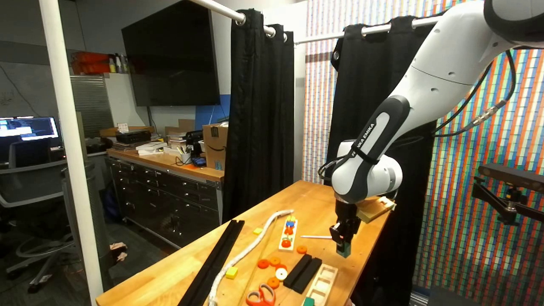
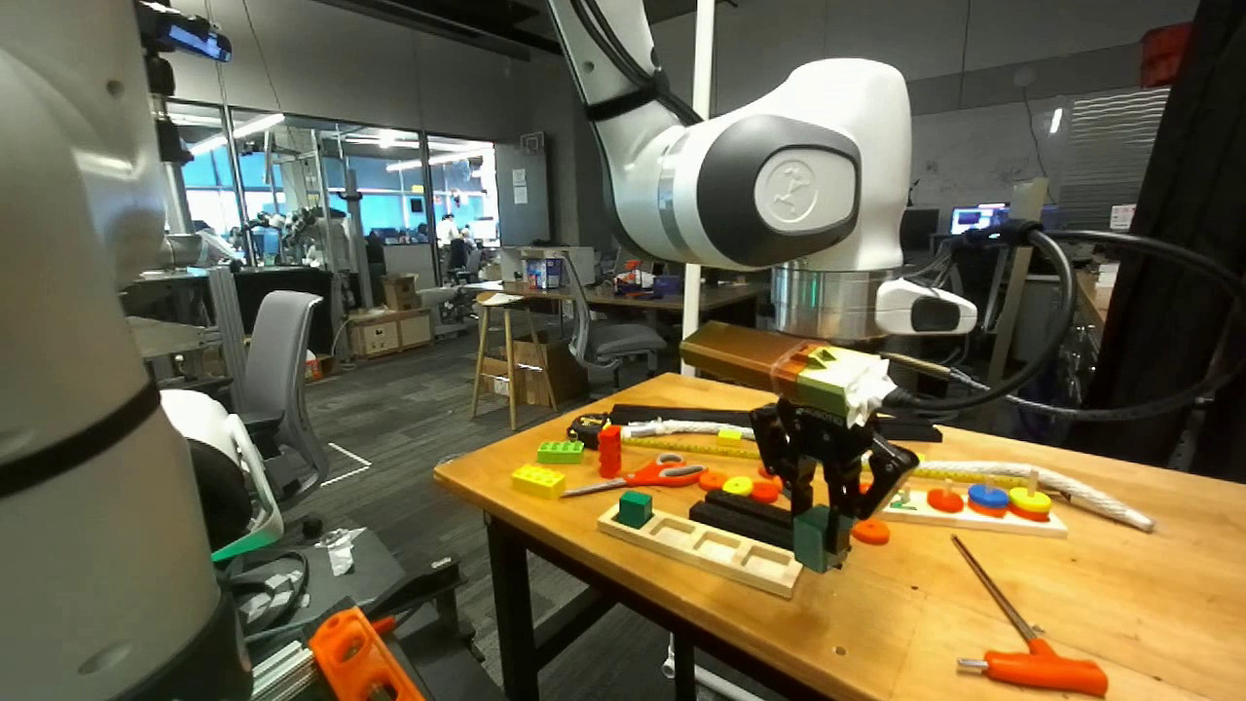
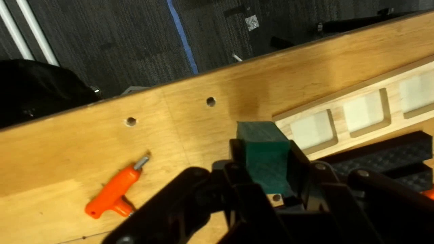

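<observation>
My gripper is shut on a green block (image 3: 266, 156), which hangs between the black fingers. In exterior view 2 the held block (image 2: 814, 537) is just off the near end of the wooden tray (image 2: 701, 549), above the table. A second green block (image 2: 636, 508) sits in the compartment at the tray's far end. The tray's other compartments look empty. From exterior view 1, the gripper (image 1: 344, 245) and its block are beyond the tray (image 1: 324, 283), clear of it.
An orange-handled hex key (image 2: 1040, 668) lies on open wood. Black bars (image 2: 748, 518) run beside the tray. Orange scissors (image 2: 666, 471), a rope (image 2: 1086, 493) and a peg board (image 2: 993, 518) occupy other parts of the table. The table edge is close by the tray.
</observation>
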